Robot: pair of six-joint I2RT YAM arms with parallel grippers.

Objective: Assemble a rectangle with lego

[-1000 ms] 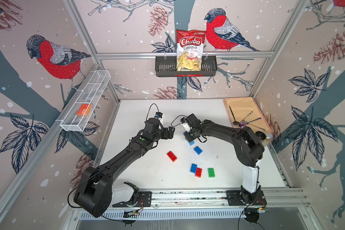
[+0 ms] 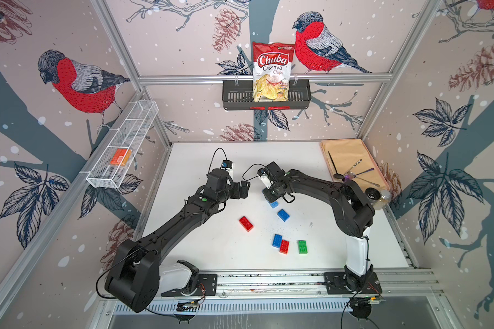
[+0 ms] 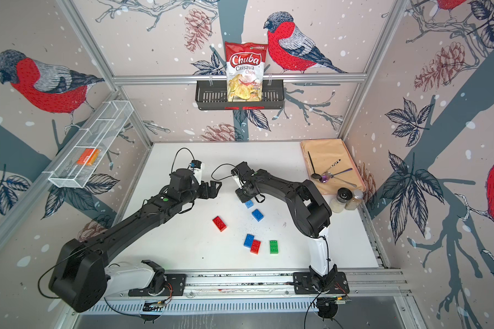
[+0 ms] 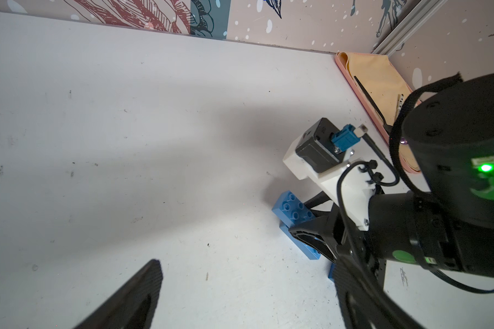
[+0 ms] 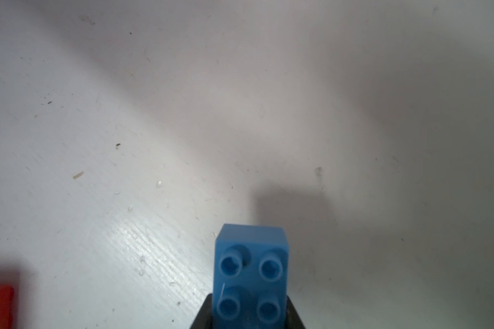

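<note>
At the table's centre my right gripper has its fingers on either side of a light blue brick; in the left wrist view this brick [image 4: 291, 208] sits over a second light blue brick [image 4: 302, 244]. Whether the fingers grip it is unclear. My left gripper [image 2: 241, 189] stands open to the left, nothing between its fingers. Nearer the front lie a red brick [image 2: 246, 223], a blue brick [image 2: 283, 215], another blue brick [image 2: 277, 240] touching a red one [image 2: 284, 246], and a green brick [image 2: 302, 246].
A pad [image 3: 328, 153] with utensils and two jars [image 3: 345, 200] occupy the right side. A wire basket [image 2: 123, 142] hangs on the left wall, and a dark shelf [image 2: 238, 93] with a chips bag is at the back. The table's back left is clear.
My right arm and gripper have shifted very slightly; the left arm looks unchanged.
</note>
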